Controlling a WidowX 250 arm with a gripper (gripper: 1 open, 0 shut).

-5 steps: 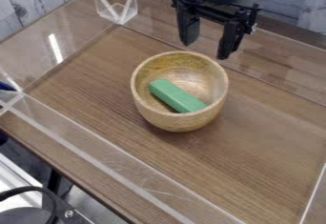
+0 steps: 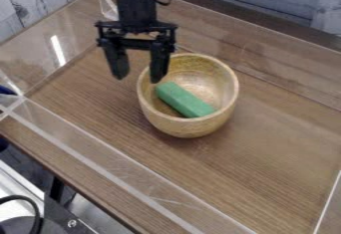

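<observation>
A light wooden bowl stands in the middle of the table, with a green block lying inside it. My black gripper hangs at the bowl's upper left, its two fingers spread apart, one near the bowl's left rim. It is open, and I see nothing between its fingers.
The wooden table is mostly clear to the right and front. A dark cable lies at the lower left. Clear plastic edges border the table at the back and left.
My gripper has moved left and forward, from the back right to beside the bowl's left rim. The bowl and green block look unmoved.
</observation>
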